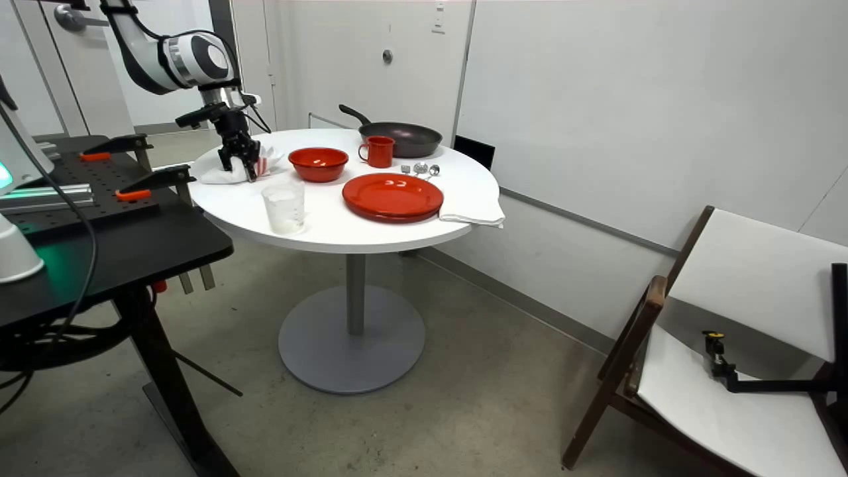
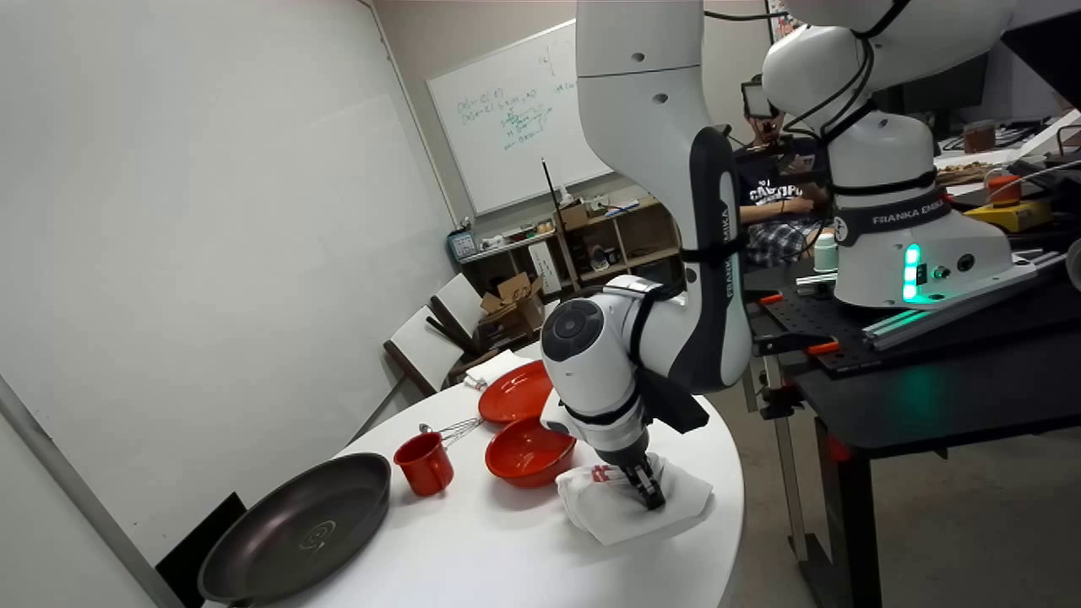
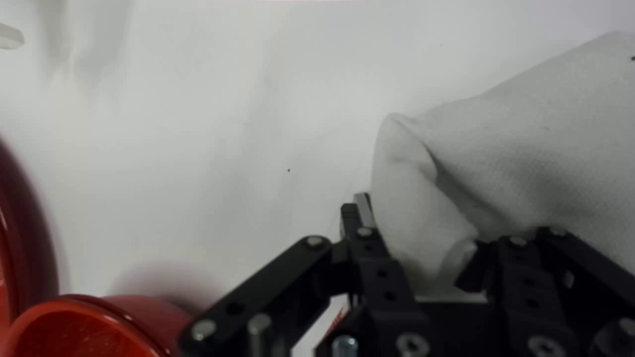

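A folded white cloth with red stripes [image 2: 608, 517] lies on the round white table [image 2: 507, 547], near its edge on the arm's side. My gripper points down into it, with fingertips at the cloth. In the wrist view the black fingers [image 3: 387, 279] stand apart, and a raised fold of the cloth [image 3: 411, 202] sits between them. The left finger borders the fold; how firmly either finger touches it cannot be made out. More of the cloth spreads flat to the right of the fingers.
Close by stand a red bowl [image 1: 318, 164] and a clear cup [image 1: 284, 208]. Farther off are red plates [image 1: 393, 196], a red mug [image 1: 377, 151], a dark pan [image 1: 401, 139], some utensils [image 1: 421, 169] and another white cloth [image 1: 473, 207].
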